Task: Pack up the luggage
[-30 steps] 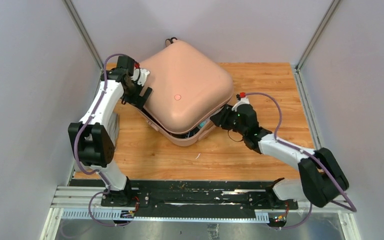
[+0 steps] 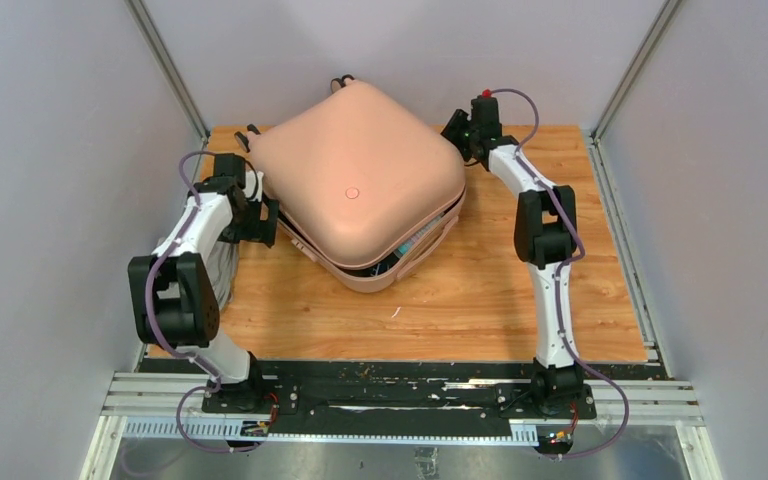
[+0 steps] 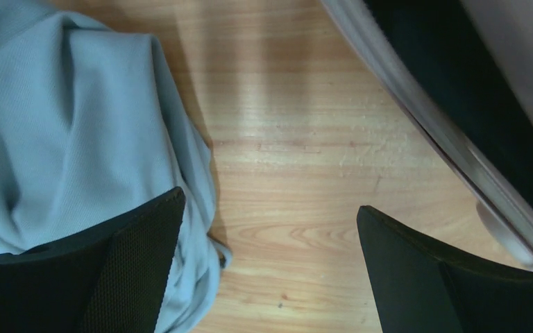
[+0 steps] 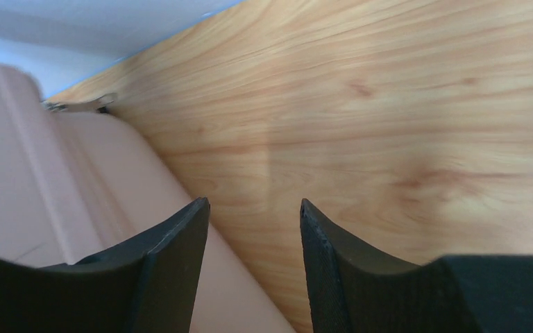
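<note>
A large peach suitcase point(image 2: 360, 170) sits turned at an angle on the table, its lid resting down but not flush. Along the front right side a dark gap shows, with packed contents point(image 2: 405, 247) inside. By the suitcase's left edge, my left gripper point(image 2: 272, 222) is open; its view has bare wood between the fingers. The suitcase's edge point(image 3: 451, 139) runs past on the right there. Beyond the suitcase's right corner, my right gripper stands part open with nothing between its fingers. The suitcase's pale side point(image 4: 139, 187) lies under its left finger.
A crumpled grey cloth point(image 3: 90, 132) lies on the table to the left, partly under my left arm in the top view. Walls enclose the table at the back and sides. Bare wood point(image 2: 520, 310) is free at the front and right.
My right gripper has left the suitcase's front right side and moved back to its right corner. My left gripper swung left off the lid. The suitcase stays put.
</note>
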